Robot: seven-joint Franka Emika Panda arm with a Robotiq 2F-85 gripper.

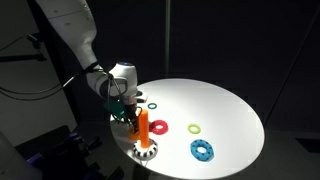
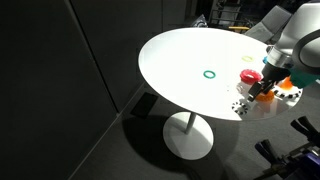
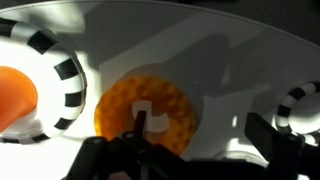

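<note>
An orange ring (image 3: 146, 112) lies flat on the white table in the wrist view. My gripper is open above the table; its left finger overlaps the ring's near edge, while its right finger is off to the ring's right. Nothing sits between the fingers. To the ring's left, an orange post (image 3: 14, 98) rises from a black-and-white striped base (image 3: 68, 85). In exterior view 1 that post (image 1: 144, 126) stands on its base (image 1: 144, 152) at the table's front left, close beside the gripper. The arm partly hides the orange ring there.
A red ring (image 1: 161, 127), a light green ring (image 1: 194, 129), a blue ring (image 1: 203, 150) and a small teal ring (image 1: 152, 106) lie apart on the round white table (image 1: 230, 110). A small black-and-white piece (image 2: 240, 106) is near the table edge. The table's far side is clear.
</note>
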